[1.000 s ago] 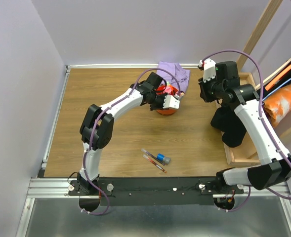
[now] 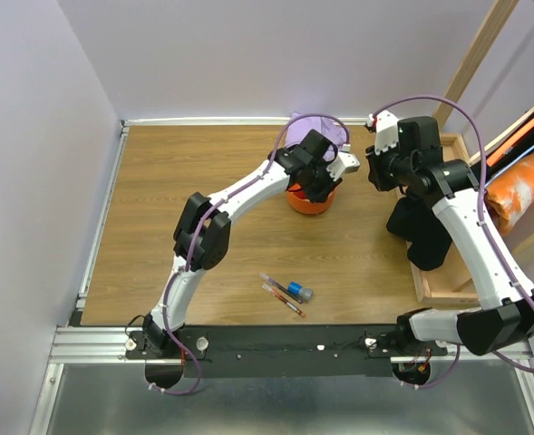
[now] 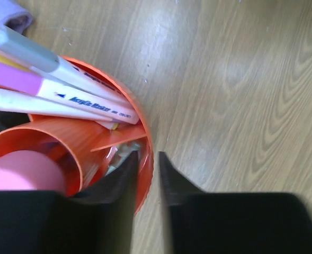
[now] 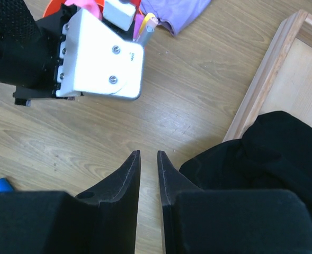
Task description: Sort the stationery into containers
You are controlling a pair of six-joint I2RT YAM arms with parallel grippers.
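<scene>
An orange round container (image 3: 144,132) with inner dividers holds several markers (image 3: 84,100) and a pink rounded object (image 3: 26,170). My left gripper is slightly open over the container's edge; nothing shows held between its blurred fingers. In the top view the left arm hides much of the container (image 2: 310,207). Near the table's front lie a dark pen (image 2: 278,285), an orange-brown pen (image 2: 285,301) and a blue item with a grey end (image 2: 299,291). Off to the right, my right gripper hovers slightly open and empty.
Behind the container lies a purple cloth (image 2: 325,130). At right stands a wooden tray (image 4: 259,87) with black cloth (image 4: 256,156) over its edge. The left half of the table is bare.
The left arm has moved rightward over the orange container, its gripper passing from the container's left part to its right edge. Right arm and loose pens are unchanged.
</scene>
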